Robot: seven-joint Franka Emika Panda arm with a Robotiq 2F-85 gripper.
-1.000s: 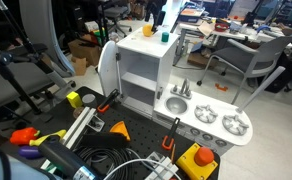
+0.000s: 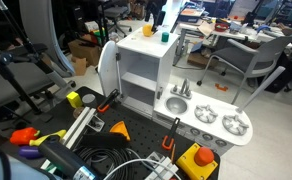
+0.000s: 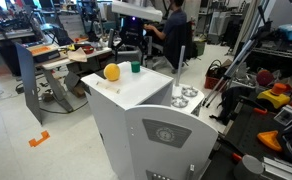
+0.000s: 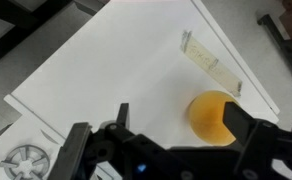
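My gripper is open, its two dark fingers spread wide over the white cabinet top, with nothing held. In the wrist view a round yellow object [image 4: 208, 115] lies below, nearer the right finger, which covers part of it. Exterior view 1 has this yellow object [image 2: 147, 31] on top of the white cabinet [image 2: 139, 68], with a green cup [image 2: 165, 37] standing to its right. From the other side, the yellow object [image 3: 111, 72] and green cup [image 3: 136, 66] sit apart on the same top. The green cup is out of the wrist view.
The cabinet's door [image 3: 171, 145] stands open, and its shelves look empty. Beside the cabinet lies a white counter with a sink [image 2: 176, 105] and round burners [image 2: 236, 124]. A strip of tape [image 4: 211, 65] is stuck on the cabinet top, which is otherwise largely clear.
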